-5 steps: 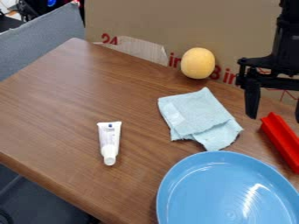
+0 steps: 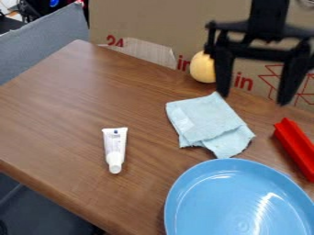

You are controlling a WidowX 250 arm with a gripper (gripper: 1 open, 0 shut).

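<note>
My gripper (image 2: 249,83) hangs blurred at the upper right, above the table, its two black fingers spread apart with nothing seen between them. Behind it a yellow egg-shaped object (image 2: 201,68) stands at the back edge, partly covered by the arm. A folded pale blue cloth (image 2: 207,125) lies below the gripper. A white tube (image 2: 116,147) lies at the left middle. A blue plate (image 2: 236,203) sits at the front right, and a red object (image 2: 295,148) lies at the right edge.
The wooden table (image 2: 68,110) is otherwise bare on its left part. A cardboard panel (image 2: 147,20) stands along the back. A grey padded surface (image 2: 31,50) is beyond the left edge.
My gripper has moved left and upward from the right edge, and now partly covers the yellow object. The objects on the table have not visibly moved.
</note>
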